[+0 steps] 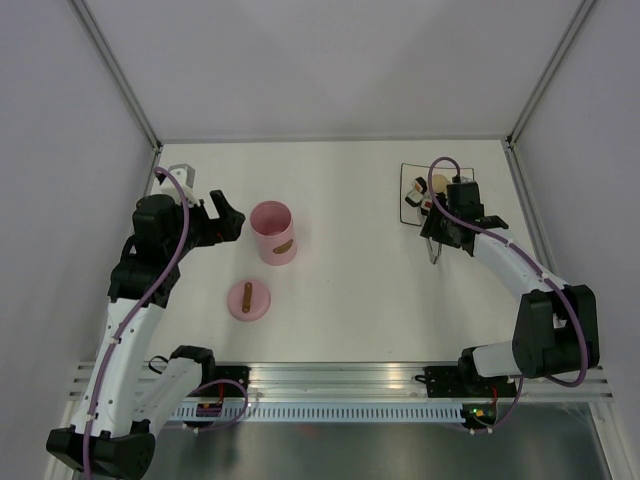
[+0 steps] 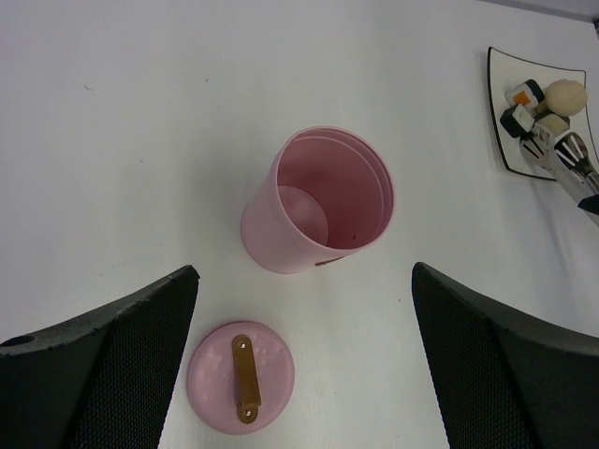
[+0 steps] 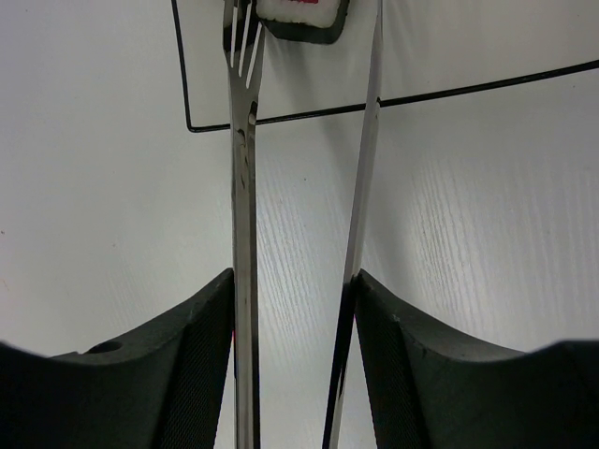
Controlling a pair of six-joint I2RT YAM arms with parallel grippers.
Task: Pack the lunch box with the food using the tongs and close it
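In the right wrist view, my right gripper has its black fingers against both arms of a pair of metal tongs (image 3: 245,187). The tong arms stand apart. One forked tip is beside a dark-wrapped sushi piece (image 3: 304,11) at the top edge; the other tip is cut off. The white, black-rimmed plate (image 1: 402,190) at the back right bears several food pieces, including a pale round one (image 2: 565,96). My left gripper is open and empty, above and left of the pink lunch box (image 1: 272,235), whose open top shows an empty inside.
A round pink lid (image 2: 213,388) with a brown strap (image 2: 245,369) lies flat in front of the lunch box. Between the box and the plate, the white table (image 1: 350,240) is clear. A metal rail (image 1: 330,365) runs along the front edge.
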